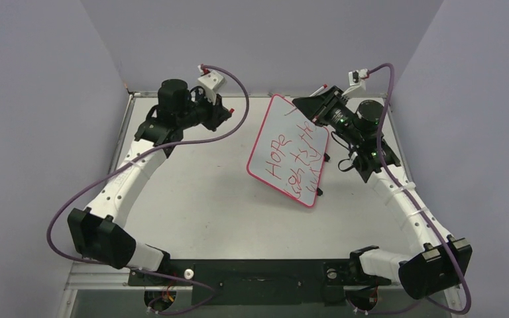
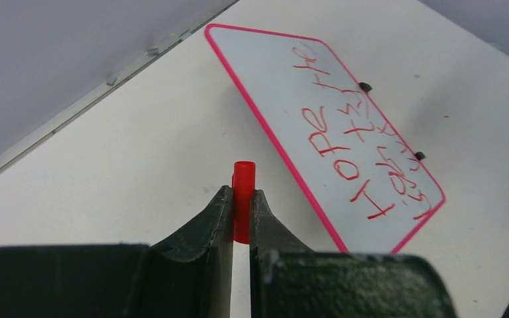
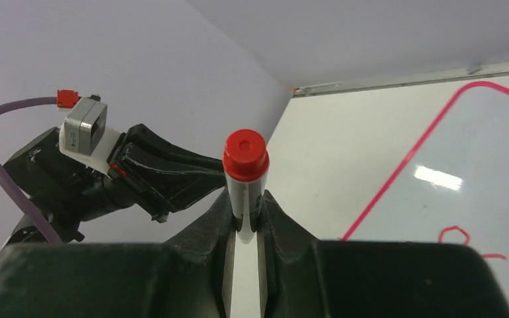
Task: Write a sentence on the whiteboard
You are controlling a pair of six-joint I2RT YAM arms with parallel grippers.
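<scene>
The whiteboard [image 1: 275,129] with its pink-red rim lies slanted on the table, several red handwritten lines across it; "HOPE" can be read, other words are unclear. My right gripper [image 1: 296,103] is above the board's upper part, shut on a slim white marker [image 3: 245,192] with a red end. In the top view the marker's thin tip points down-left over the board; I cannot tell whether it touches. Left of the board, apart from it, my left gripper [image 1: 228,114] is shut on a red marker cap [image 2: 244,179].
Bare white table [image 1: 199,205] lies to the left of and below the board. Two dark clips [image 1: 319,192] sit at its right edge. Purple cables loop over both arms, and grey walls enclose the table.
</scene>
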